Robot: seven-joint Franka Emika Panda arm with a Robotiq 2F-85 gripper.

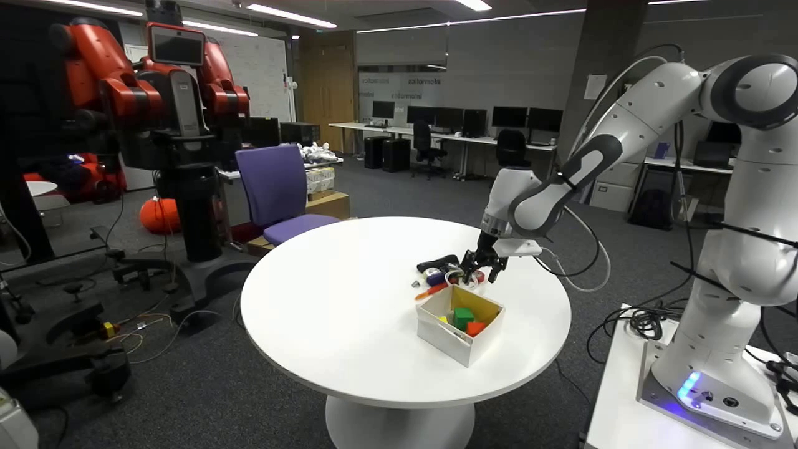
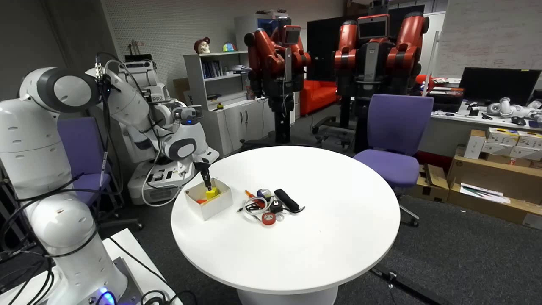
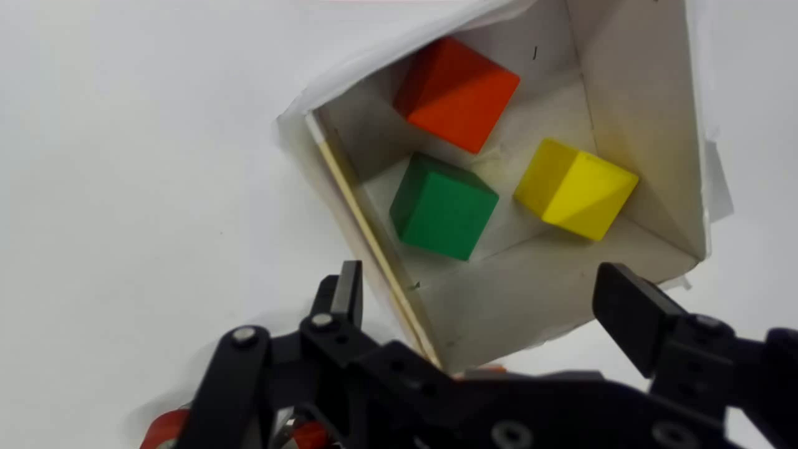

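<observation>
Inside the open white box (image 3: pixel 644 112) lie three blocks: a red one (image 3: pixel 465 97), a green one (image 3: pixel 446 213) and a yellow one (image 3: pixel 587 196). The yellow block sits apart from the other two, close to a side wall. My gripper stands open above one end of the box in the wrist view, its dark fingers (image 3: pixel 345 295) wide apart and nothing between them. From exterior view 1, only a sliver of the yellow block (image 1: pixel 443 319) shows to the left of the green block.
Beside the box on the white round table (image 2: pixel 325 244) lies a cluster of loose items, including a red tape roll (image 2: pixel 269 218), a white cable loop (image 2: pixel 248 206) and a black case (image 2: pixel 287 200). Much of the tabletop is bare.
</observation>
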